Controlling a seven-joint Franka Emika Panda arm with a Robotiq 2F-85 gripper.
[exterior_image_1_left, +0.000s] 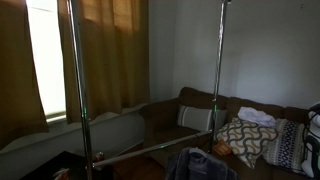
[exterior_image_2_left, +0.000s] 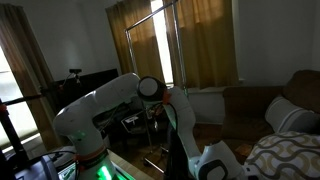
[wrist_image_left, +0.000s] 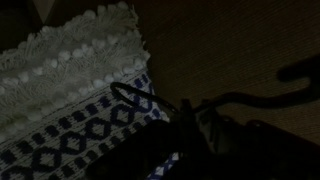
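In the dim wrist view my gripper is shut on a thin dark curved piece, which looks like a hanger. One bent end of that piece crosses over a patterned cloth. Its other side runs right, over a brown surface. Exterior view 1 has a metal rack with two upright poles and a low crossbar. A dark garment lies at the bottom of that view. In exterior view 2 my white arm arches over and down towards the sofa side; the gripper cannot be made out there.
The brown sofa carries several cushions, among them a patterned one. Beneath my gripper lies the white and blue cloth with a fringe. Yellow curtains hang behind the rack.
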